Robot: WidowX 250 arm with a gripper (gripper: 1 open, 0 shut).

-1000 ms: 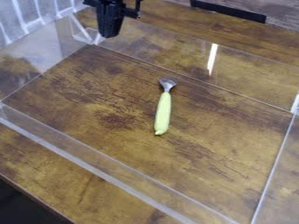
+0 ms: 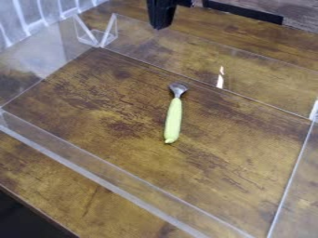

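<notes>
A pale yellow-green handled tool (image 2: 173, 120) with a short silver head lies on the wooden surface inside a clear-walled enclosure, near the middle of the camera view. The dark gripper (image 2: 162, 11) is at the top edge, above and behind the tool and well apart from it. Only its lower part shows, so whether it is open or shut cannot be made out.
Transparent low walls (image 2: 230, 229) border the work area on all sides, with a clear angled bracket at the back left corner. A white ribbed panel stands at the far left. The wooden floor around the tool is clear.
The gripper has moved from the back left toward the right, now showing at the top middle. The handled tool has not visibly moved.
</notes>
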